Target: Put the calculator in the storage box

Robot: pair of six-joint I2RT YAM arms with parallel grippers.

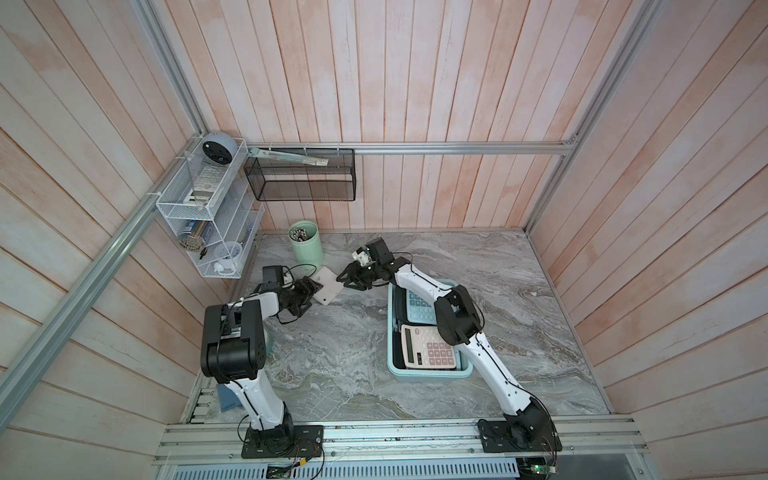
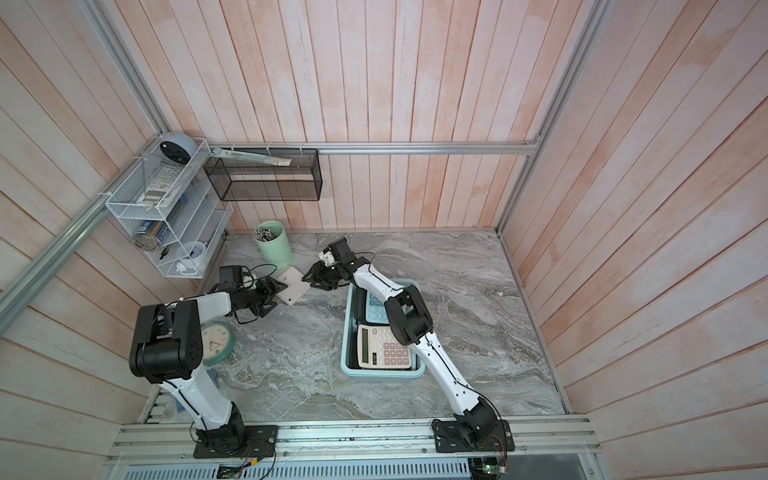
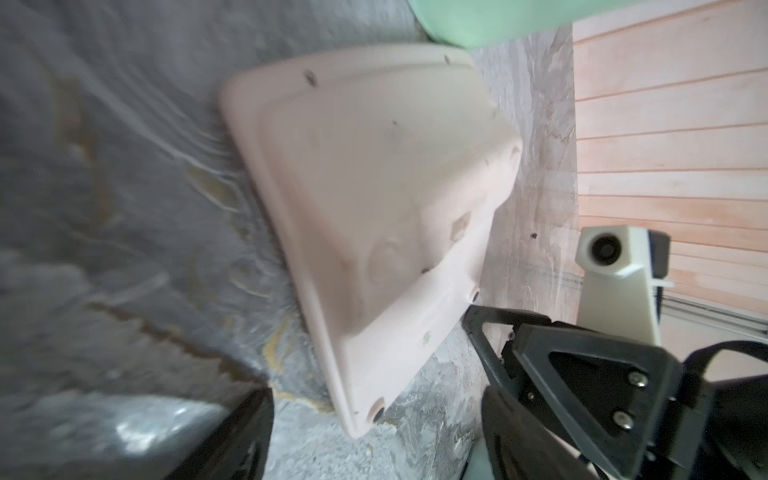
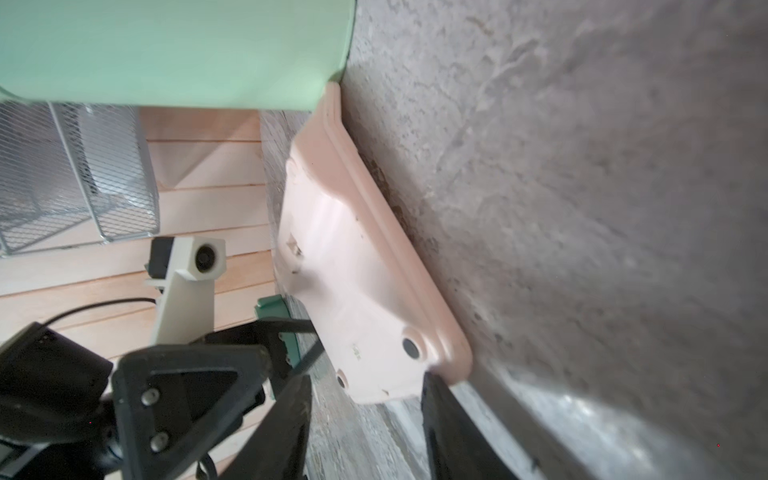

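A pale pink calculator (image 1: 326,285) lies on the marble table, its plain underside and round feet (image 4: 411,348) facing up. To its left is my left gripper, part open, with one corner of the calculator reaching toward the gap between its fingers. From the other side my right gripper faces the calculator's right-hand end, also part open; the nearest corner lies close to its fingertips, and firm contact cannot be made out. The light blue storage box (image 1: 390,340) stands right of centre, holding a pink calculator (image 1: 429,347) and a blue one (image 1: 421,306).
Right behind the calculator stands a green pen pot (image 1: 306,245), close against it. A white wire shelf (image 1: 209,209) rises at the left, and a black mesh basket (image 1: 300,177) hangs on the back wall. My right arm crosses above the box. Open table lies in front of the calculator.
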